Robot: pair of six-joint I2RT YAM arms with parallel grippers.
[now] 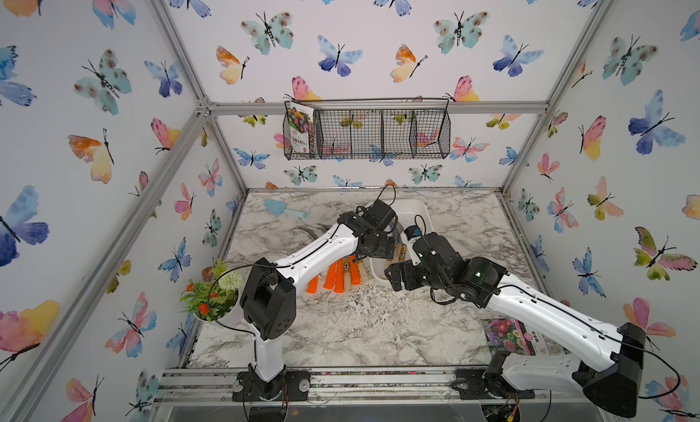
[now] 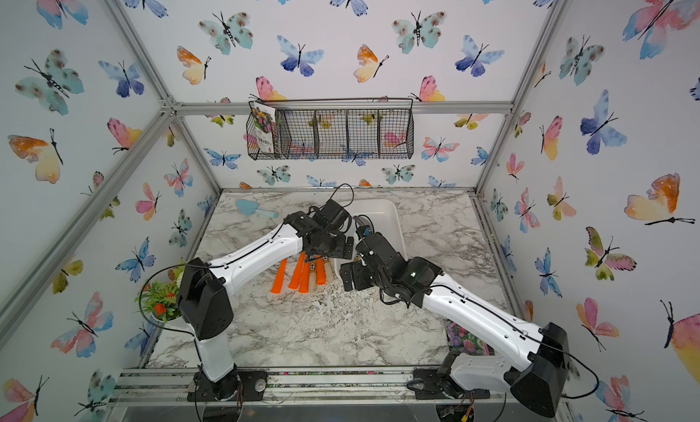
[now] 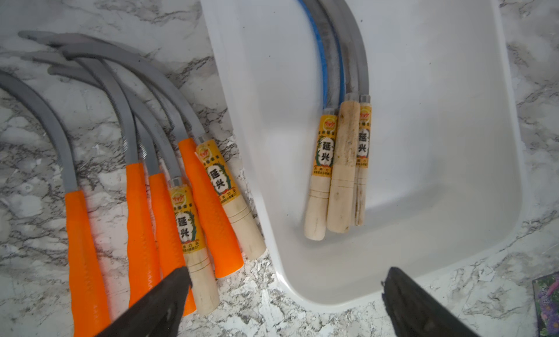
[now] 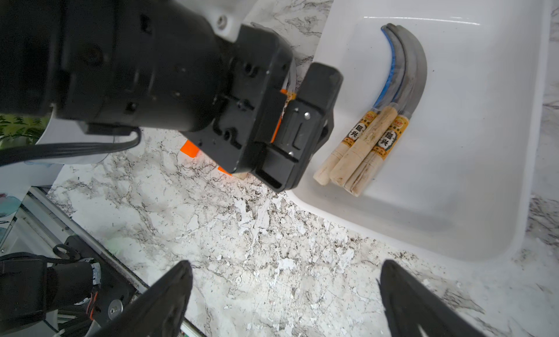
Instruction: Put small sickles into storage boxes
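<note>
A white box (image 3: 442, 133) holds three wooden-handled sickles (image 3: 343, 162), side by side with blades upward in the left wrist view. Left of the box, several sickles lie on the marble table, with orange handles (image 3: 81, 255) and labelled wooden handles (image 3: 230, 203). My left gripper (image 1: 379, 247) is open above the box's left edge and those sickles, nothing between its fingers. My right gripper (image 2: 357, 276) is open at the box's front, pointing down, nothing between its fingers; in the right wrist view the left gripper hangs beside the sickles in the box.
A potted plant (image 1: 211, 298) stands at the left. A blue trowel (image 1: 275, 206) lies at the back left, a flower packet (image 1: 510, 338) at the front right. A wire basket (image 1: 364, 130) hangs on the back wall. The table is clear right of the box.
</note>
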